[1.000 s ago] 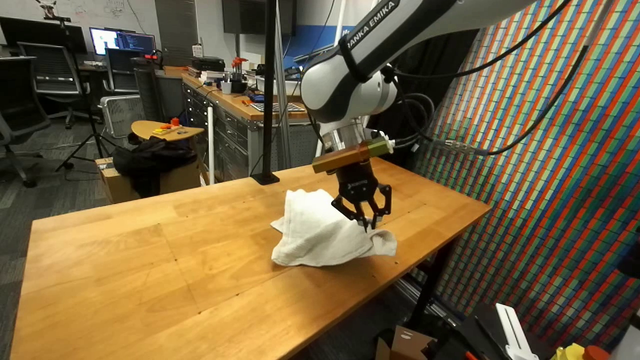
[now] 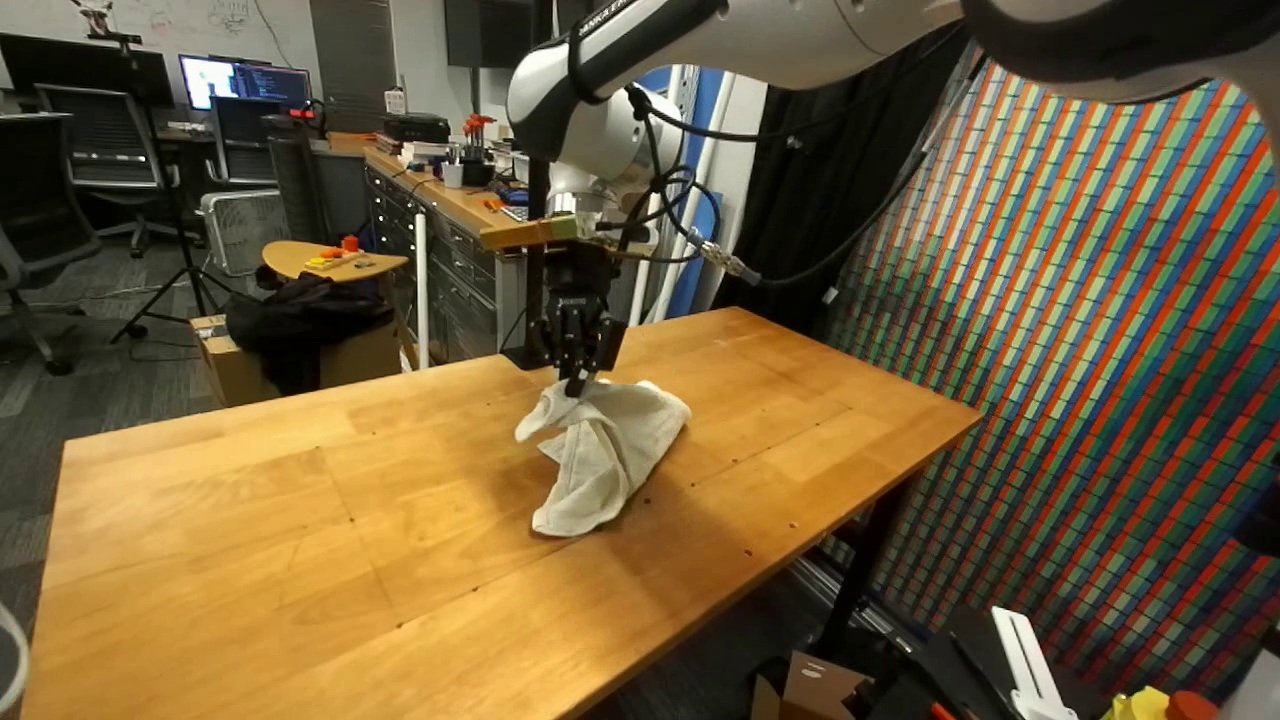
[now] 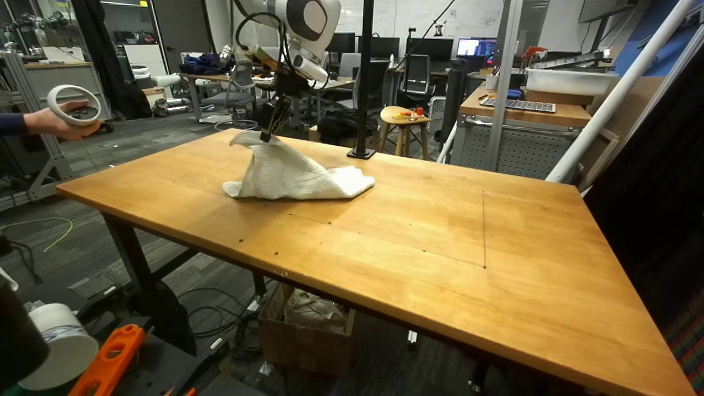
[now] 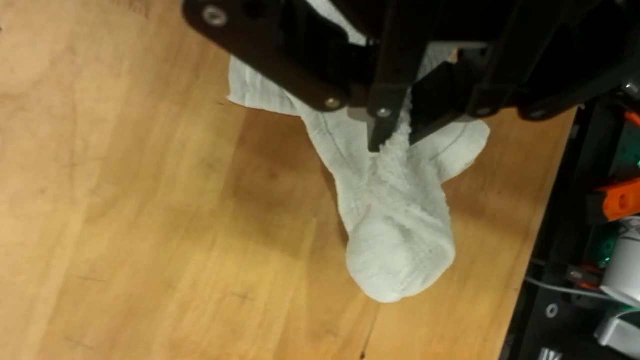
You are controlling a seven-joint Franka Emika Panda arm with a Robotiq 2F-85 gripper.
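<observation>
A white cloth [image 2: 606, 462] rests partly on the wooden table [image 2: 300, 528], with one part pulled up into my gripper [image 2: 577, 386]. In the wrist view, bunched fabric of the cloth [image 4: 396, 204] passes between the fingertips of my gripper, which is shut on it. From the other side, the cloth [image 3: 284, 172] rises in a slanted fold to the gripper [image 3: 267, 137], while its lower edge lies on the tabletop. A loose flap hangs out beside the fingers. Some of the cloth is hidden behind the gripper in the wrist view.
Nothing else lies on the tabletop, and broad bare wood spreads around the cloth. A black post [image 3: 363, 86] stands at the table's back edge. A person's hand [image 3: 72, 122] holding a white ring-shaped controller shows beyond the table's far left end.
In exterior view 1, my gripper has moved left and toward the table's back edge, carrying the held part of the cloth. The cloth is now folded narrower and its right end is drawn over.
</observation>
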